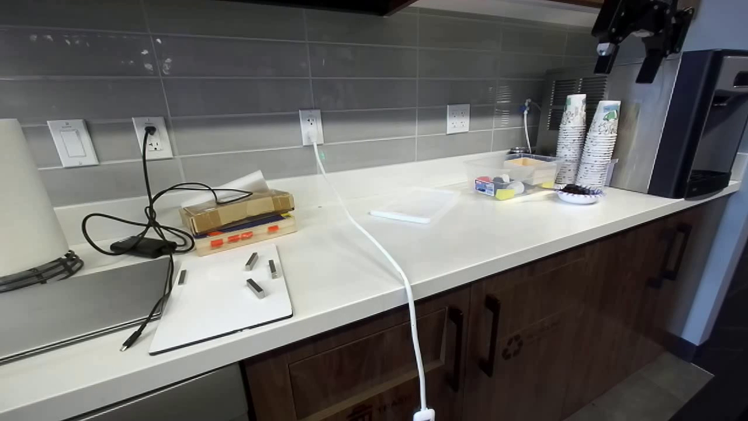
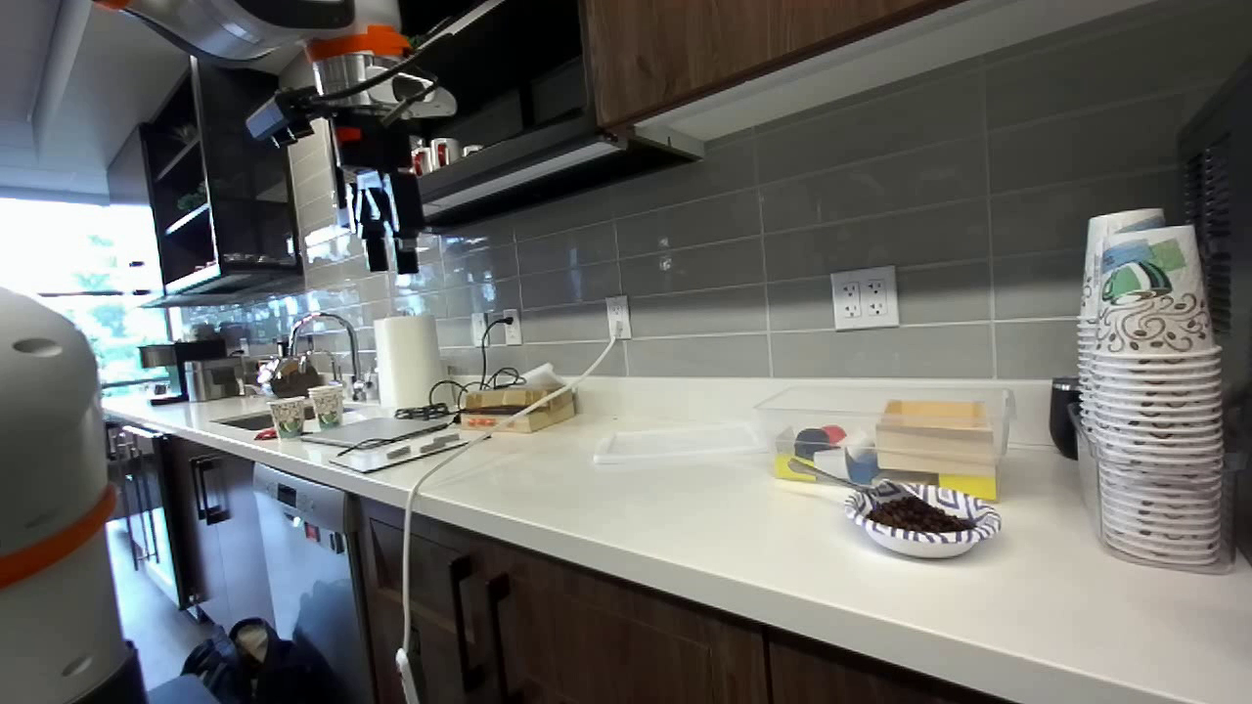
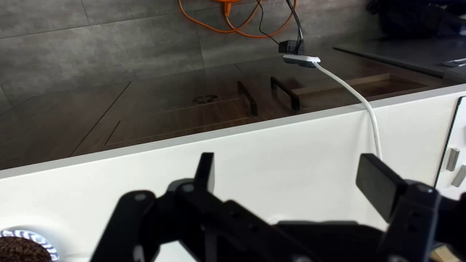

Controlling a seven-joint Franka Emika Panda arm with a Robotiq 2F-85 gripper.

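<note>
My gripper is open, its two dark fingers wide apart with only bare counter seen between them. In the second exterior view the gripper (image 2: 392, 260) hangs high above the counter, pointing down; the first exterior view has it (image 1: 626, 70) at the top right. A patterned paper bowl (image 2: 921, 542) of dark coffee-like beans sits near the right end of the counter, a spoon (image 2: 828, 474) leaning on its rim. Behind it stands a clear plastic bin (image 2: 810, 411) with blocks and colourful items inside. Part of the bowl (image 3: 41, 239) shows at the wrist view's lower left.
Stacked paper cups (image 2: 1156, 387) stand at the far right. A white cable (image 1: 382, 249) crosses the counter and hangs over its front edge. A whiteboard (image 1: 217, 309) with several metal blocks, cardboard boxes (image 1: 238, 213) and a translucent lid (image 1: 414, 204) lie leftward. The middle front is clear.
</note>
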